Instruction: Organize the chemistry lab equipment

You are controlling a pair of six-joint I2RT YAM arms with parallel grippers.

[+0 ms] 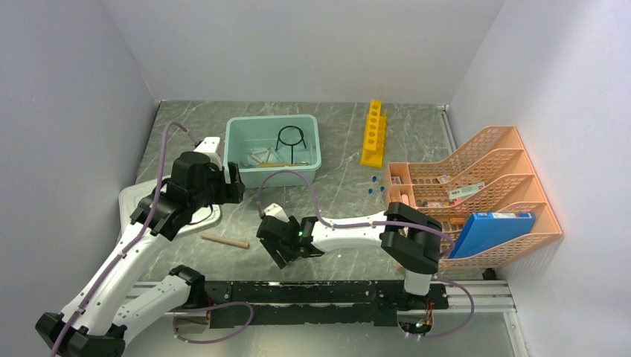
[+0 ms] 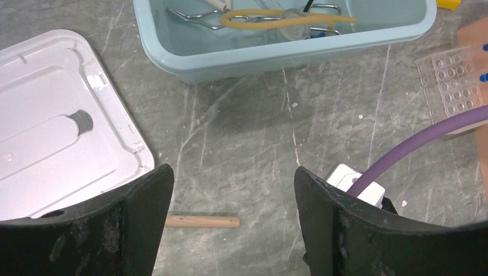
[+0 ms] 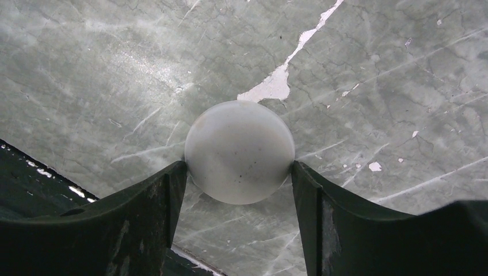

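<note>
In the right wrist view a pale grey round disc [image 3: 239,149] lies on the marbled table, with the fingertips of my right gripper at either side of its rim, seemingly touching; whether they grip it is unclear. My left gripper stands open and empty above the table, left of the teal bin [image 1: 271,126]. The bin holds a ring stand [image 1: 290,144], tubing and metal tools. A wooden rod [image 1: 225,240] lies below, beside a white tray [image 1: 130,201].
An orange organizer [image 1: 513,171] with a blue box [image 1: 491,232] fills the right side. A yellow rack [image 1: 373,130] stands at the back. A clear rack [image 2: 452,80] with blue caps lies left of the organizer. Walls enclose three sides.
</note>
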